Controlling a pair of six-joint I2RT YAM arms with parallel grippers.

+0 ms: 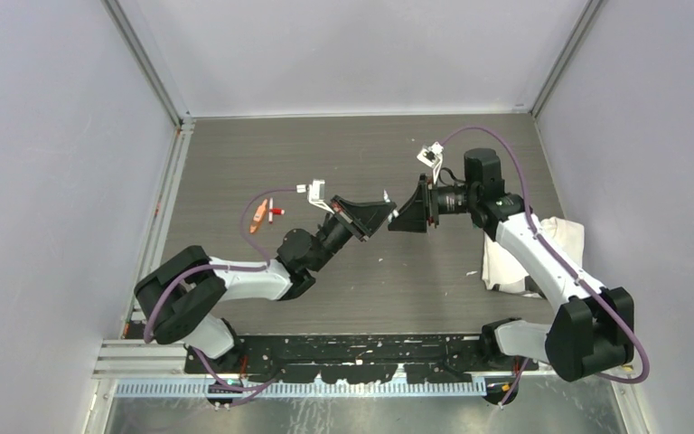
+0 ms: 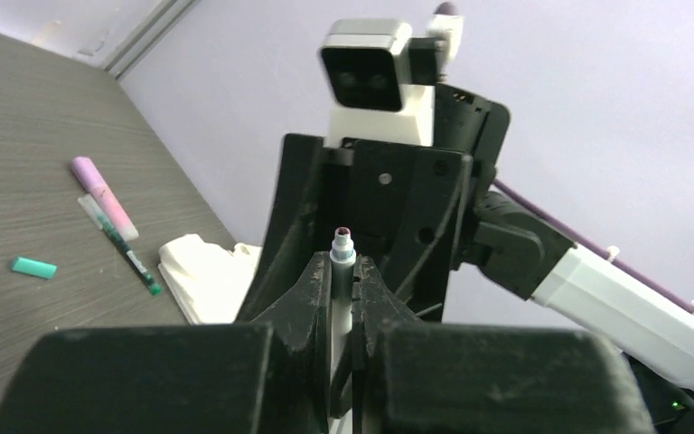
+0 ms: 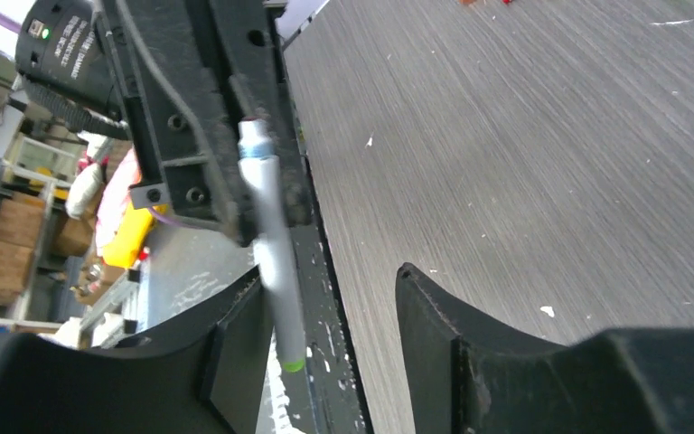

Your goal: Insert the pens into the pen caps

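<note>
A slim white pen [image 2: 342, 280] stands tip up in the left wrist view, with my left gripper shut on it. My right gripper is open; its fingers are spread around empty space, and the pen [image 3: 276, 240] crosses in front of one finger. From above, both grippers meet at mid-table, the pen [image 1: 386, 195] between them. The green end of the pen points down in the right wrist view. A small green cap [image 2: 33, 268] lies on the table. A red cap [image 1: 277, 212] and a red-and-white pen [image 1: 270, 205] lie at the left.
Beside the red pen is an orange marker [image 1: 258, 216]. A pink marker [image 2: 104, 196] and a green-ended pen [image 2: 122, 246] lie near the white cloth [image 2: 208, 271], which rests at the table's right. The table's back and front centre are clear.
</note>
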